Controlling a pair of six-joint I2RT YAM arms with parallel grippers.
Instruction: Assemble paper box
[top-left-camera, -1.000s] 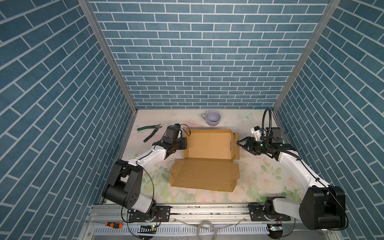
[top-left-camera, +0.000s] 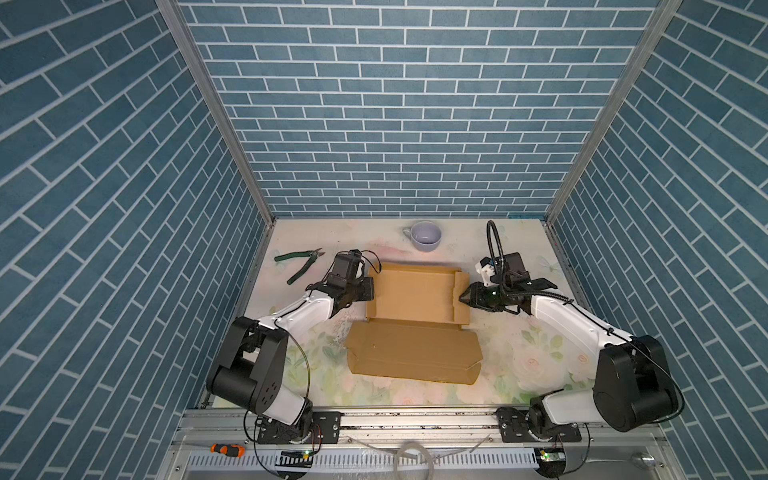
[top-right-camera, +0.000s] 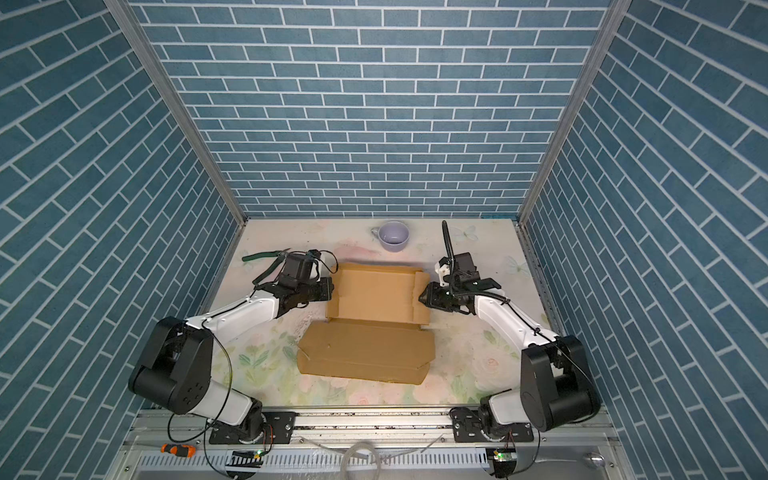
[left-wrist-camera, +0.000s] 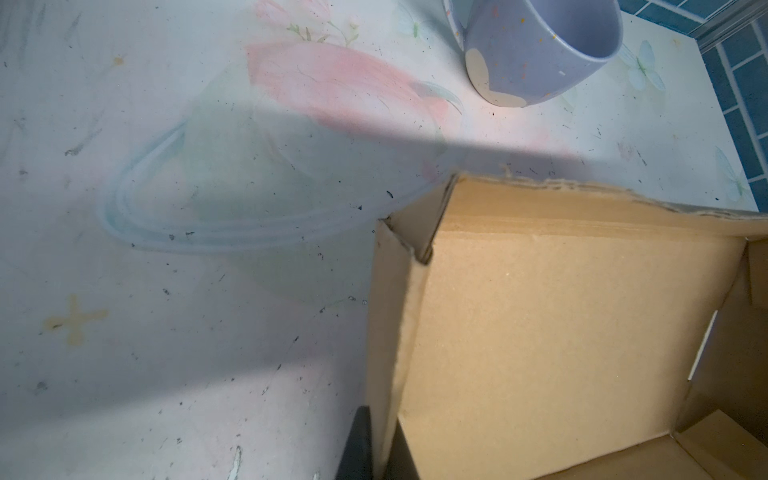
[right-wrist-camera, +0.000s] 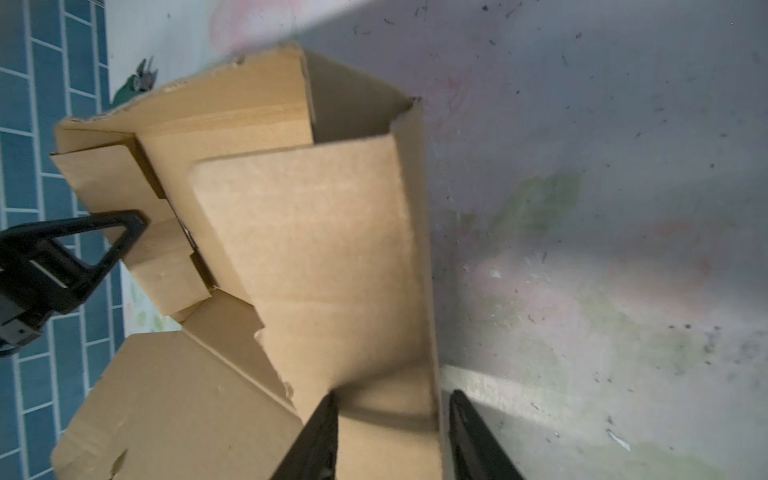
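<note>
A brown cardboard box (top-left-camera: 414, 294) lies with its tray part facing up and its lid (top-left-camera: 413, 352) spread flat toward the front. At the tray's left side, my left gripper is shut on the left wall (left-wrist-camera: 392, 328), the thin board passing between its fingers. Over on the right, my right gripper is shut on the right side flap (right-wrist-camera: 320, 264), one finger inside and the other along its outer edge. That flap leans inward over the tray. The rear wall (left-wrist-camera: 592, 204) stands up, and its right corner tab folds around behind the flap.
A lilac mug (top-left-camera: 425, 235) stands behind the box. Green-handled pliers (top-left-camera: 300, 262) lie at the back left. An orange-handled tool (top-left-camera: 228, 450) is off the table in front. Free table surrounds the box at right.
The right gripper has moved left toward the tray, and the right flap has swung from leaning outward to inward. The box has shifted slightly. The left gripper has barely moved.
</note>
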